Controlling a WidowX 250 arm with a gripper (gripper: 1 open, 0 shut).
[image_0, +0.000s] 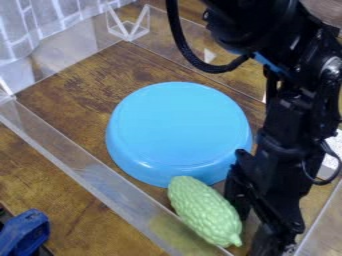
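A light green bumpy vegetable, like a bitter melon (201, 208), lies at the lower middle against the clear wall of the enclosure. My black gripper (257, 220) is down at its right side, with its fingertips low and partly hidden behind the vegetable and in shadow. An upturned-looking blue bowl or plate (177, 128) lies just above the vegetable on the wooden floor.
Clear low walls (60, 143) border the work area. A white object (329, 160) is partly hidden behind my arm on the right. A dark blue item (22, 232) sits outside at lower left. Bare wood is free at upper left.
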